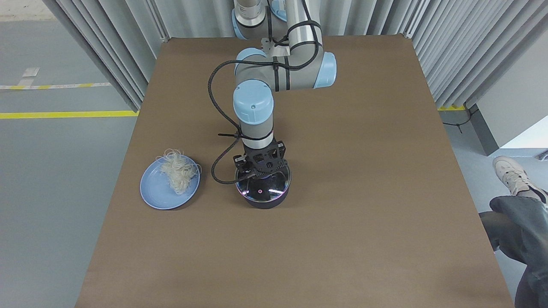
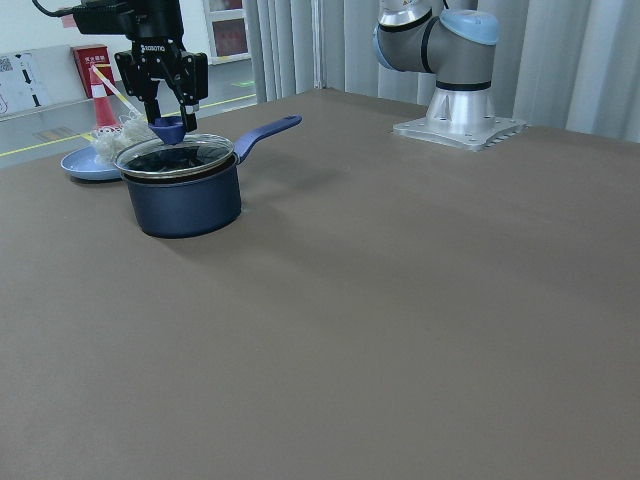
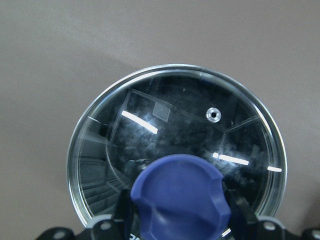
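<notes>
A dark blue saucepan with a long handle stands on the table, topped by a glass lid with a steel rim. My gripper is at the blue lid knob, with its fingers either side of it in the wrist view; it appears shut on the knob. Beside the pot, on the left in the front view, a light blue plate holds pale stringy noodles. The arm hides the back of the pot in the front view.
The brown table is clear to the right and front of the pot. A person's leg is just off the table's right edge. The robot base stands at the back.
</notes>
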